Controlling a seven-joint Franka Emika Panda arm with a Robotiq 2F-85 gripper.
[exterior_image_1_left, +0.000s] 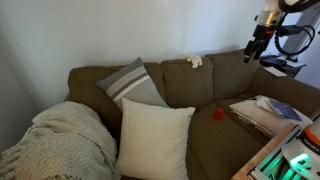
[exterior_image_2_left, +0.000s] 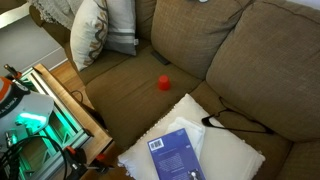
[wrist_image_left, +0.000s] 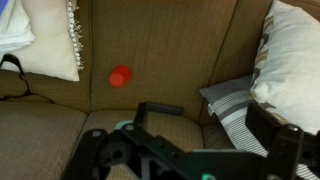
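A small red cup-like object (exterior_image_1_left: 219, 114) rests on the brown sofa seat, apart from the pillows; the wrist view shows the same red object (wrist_image_left: 120, 75) from above, left of centre. High over the sofa's right side hangs my gripper (exterior_image_1_left: 251, 50), well away from the red object. In the wrist view its dark fingers are spread wide at the bottom left and lower right, and between them a dark remote-like object and part of the striped pillow show on the sofa, far below. A blue book (exterior_image_2_left: 176, 157) lies on a white cushion (exterior_image_2_left: 232, 150) with white cloth or paper beside it.
A white pillow (exterior_image_1_left: 154, 139) and a striped pillow (exterior_image_1_left: 132, 84) lean on the sofa back. A fluffy blanket (exterior_image_1_left: 62, 145) covers the left end. On the backrest sits a small white plush (exterior_image_1_left: 194, 61). A dark cable (exterior_image_2_left: 238, 122) runs beside the cushion. A wooden edge (exterior_image_2_left: 90, 130) borders the robot base.
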